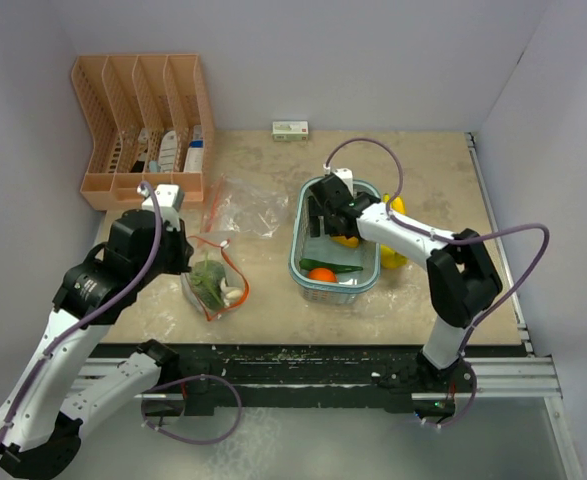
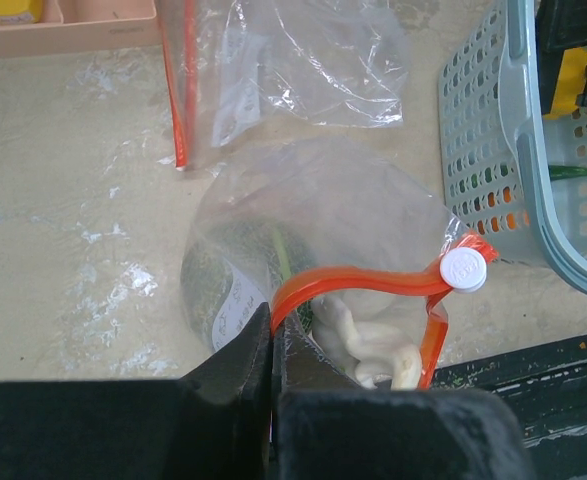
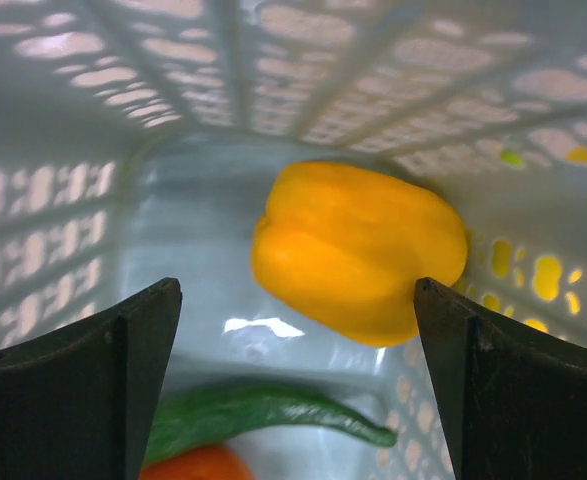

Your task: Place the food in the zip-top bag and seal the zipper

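Observation:
A clear zip bag (image 2: 323, 200) with an orange zipper edge lies mouth open, holding a green vegetable (image 2: 243, 270) and pale white pieces (image 2: 373, 345). My left gripper is shut on the bag's orange rim, which runs in between its fingertips. Inside the blue-grey basket (image 1: 297, 262), a yellow pepper (image 3: 358, 250) rests on the floor, near a green chili pepper and an orange-red round item (image 1: 322, 275). Above that pepper, my right gripper stands open, one finger on either side of the view; nothing is between them.
A second, flat zip bag (image 1: 250, 207) lies behind the open one. Yellow bananas (image 1: 394, 259) sit right of the basket, partly under the right arm. At the back stand a peach divided rack (image 1: 98, 188) and a small box (image 1: 290, 130). The table's front middle is free.

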